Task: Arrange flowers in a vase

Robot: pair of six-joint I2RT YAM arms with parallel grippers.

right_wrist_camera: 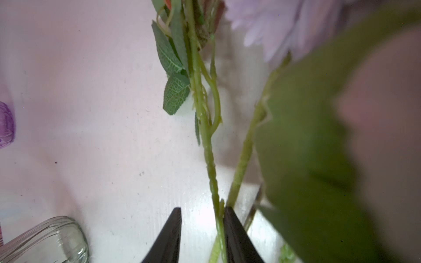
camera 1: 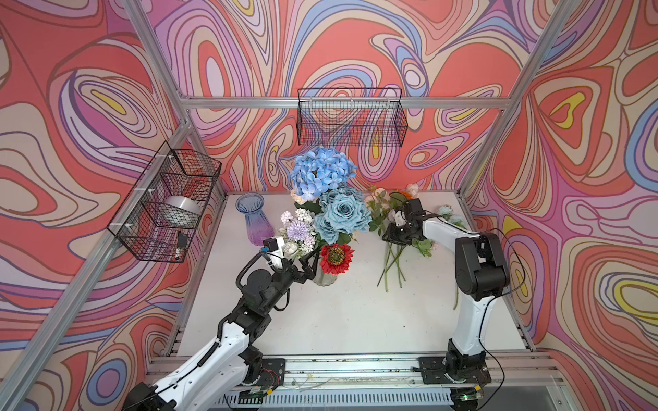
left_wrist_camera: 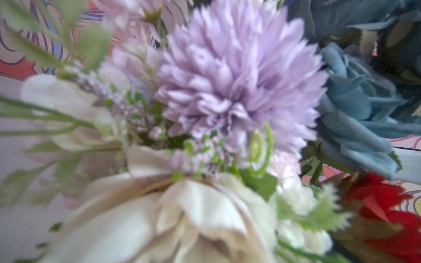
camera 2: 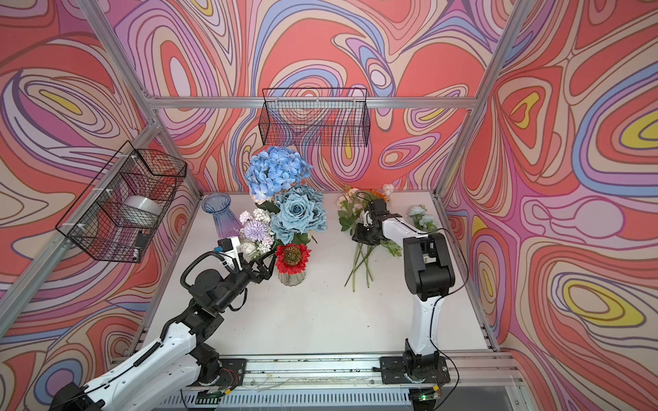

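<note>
A vase (camera 2: 291, 278) at the centre-left holds blue hydrangea (camera 1: 322, 167), a blue rose (camera 1: 344, 212), a lilac bloom (left_wrist_camera: 236, 74) and a red flower (camera 1: 336, 259). My left gripper (camera 1: 307, 263) stands open beside the bouquet; its fingers are out of the left wrist view, which flowers fill. My right gripper is open over loose flowers lying on the right of the table, their green stems (right_wrist_camera: 208, 166) at and between its fingertips.
A blue-purple vase (camera 1: 260, 226) stands at the back left. Wire baskets (camera 1: 164, 205) hang on the left and back frames. The front of the table (camera 1: 370, 322) is clear.
</note>
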